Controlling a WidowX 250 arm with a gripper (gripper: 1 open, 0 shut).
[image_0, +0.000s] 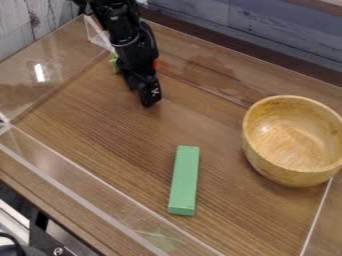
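My black gripper (144, 92) hangs low over the left-centre of the wooden table, its arm reaching in from the top. Behind it, partly hidden, are small colourful items, red and green-yellow (115, 62). A mint-green flat bar (185, 180) lies lengthwise near the front centre. A large wooden bowl (287, 140) sits at the right. The fingertips are dark and small, and no object shows clearly between them.
The wooden table (94, 140) has wide free room at left and centre. A plank wall (267, 30) runs along the back. A clear plastic piece stands at the top left, behind the arm.
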